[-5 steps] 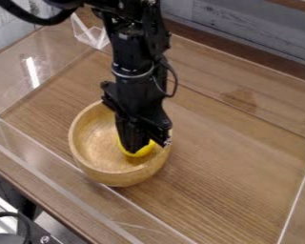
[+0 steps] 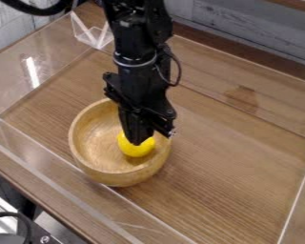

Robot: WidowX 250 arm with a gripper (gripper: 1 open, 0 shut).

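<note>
My black gripper (image 2: 132, 128) points down over a round wooden bowl (image 2: 96, 160) in the lower centre-left. A yellow object (image 2: 136, 146) lies inside the bowl, just below the fingertips and partly hidden by them. The fingers look close together, with nothing clearly between them; whether they touch the yellow object cannot be told.
The wooden tabletop (image 2: 239, 162) is clear to the right and behind. A clear plastic item (image 2: 94, 29) stands at the back left. A white wall runs along the back, and a black cable lies at the lower left corner.
The gripper has risen slightly over the last second, showing more of the yellow object beneath it in the bowl.
</note>
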